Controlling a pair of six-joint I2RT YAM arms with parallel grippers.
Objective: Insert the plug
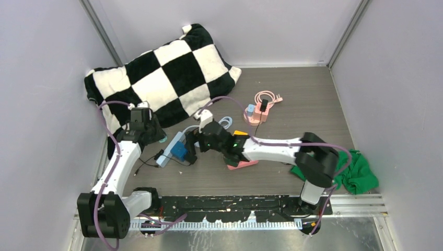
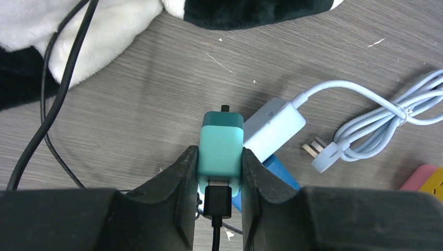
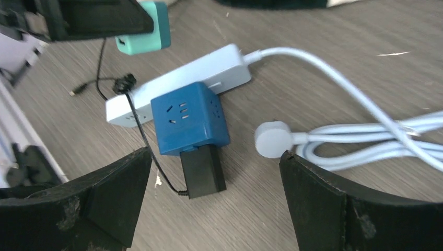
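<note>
My left gripper is shut on a teal plug [image 2: 221,144] with a black cable, held above a white power strip [image 2: 271,125]. A blue cube socket [image 3: 185,115] lies against the strip [image 3: 175,78], with a black adapter [image 3: 202,172] at its near side. My right gripper is part open, with its fingers either side of and above the blue socket and black adapter; nothing shows held in it. In the top view it hangs over the strip's right side.
A coiled white cord [image 3: 365,136] lies right of the strip. Pink and yellow blocks [image 1: 241,163], a pink socket [image 1: 261,112] and a green cloth [image 1: 355,172] are further right. A checkered cushion [image 1: 172,78] fills the back left.
</note>
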